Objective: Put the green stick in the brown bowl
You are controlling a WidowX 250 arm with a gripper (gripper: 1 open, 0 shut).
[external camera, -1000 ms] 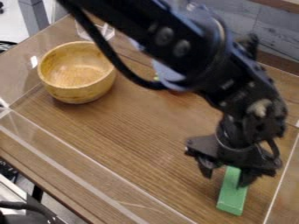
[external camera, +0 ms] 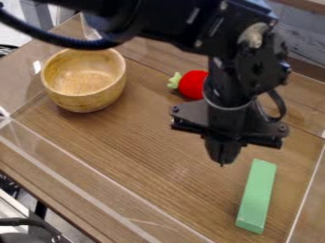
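Observation:
The green stick lies flat on the wooden table at the lower right, its whole length uncovered. A brown bowl stands at the upper left, and it looks empty. My black gripper hangs over the table up and to the left of the stick, apart from it. Its fingers appear as one dark shape pointing down. No object shows at its tips.
Behind the gripper lies a red object with a green tip, partly covered by the arm. Bare table stretches between bowl and stick. The table's edge runs along the lower left.
The fingers of my gripper missed the green stick and closed on nothing. My gripper has risen from over the stick and moved up and left in the picture. The stick has stayed on the table, and the bowl has not moved.

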